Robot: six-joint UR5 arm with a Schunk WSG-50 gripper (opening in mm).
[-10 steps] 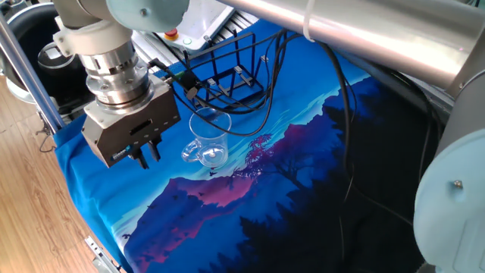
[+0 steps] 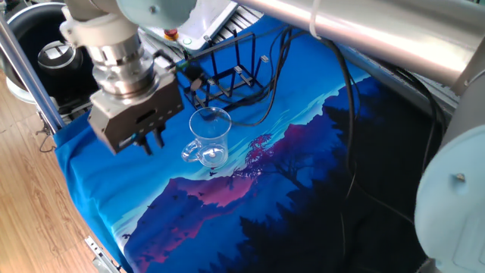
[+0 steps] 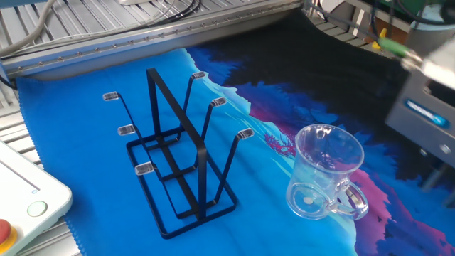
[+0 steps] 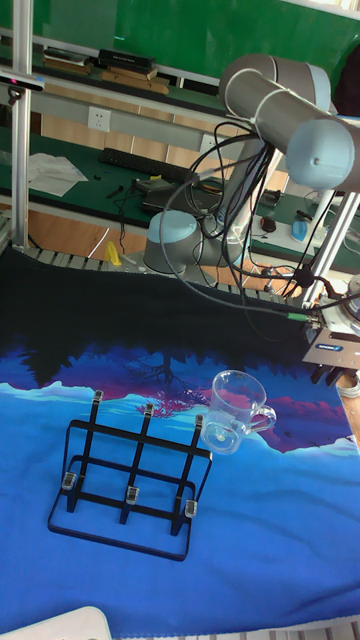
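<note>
A clear glass mug [image 2: 211,140] stands upright on the blue printed cloth, its handle toward the gripper's side in exterior view 1. In exterior view 2 the same mug [image 3: 323,171] is to the right of the black rack [image 3: 202,181]. My gripper [image 2: 152,145] hangs above the cloth beside the mug, apart from it. Its two dark fingers point down with a narrow gap between them and nothing in it. Exterior view 3 has the gripper [image 4: 325,375] at the right edge, past the mug's handle [image 4: 262,417]. In exterior view 2 the fingers are blurred.
The rack's upright prongs with clear tips stand near the mug. Black cables [image 2: 282,64] hang from the arm across the rack in exterior view 1. A white device with a red button [image 3: 6,231] lies beyond the rack. The dark half of the cloth [image 2: 364,197] is bare.
My gripper has risen a little, shifted slightly right in exterior view 1 and tilted. The hanging cables moved with it. The mug and rack have stayed put.
</note>
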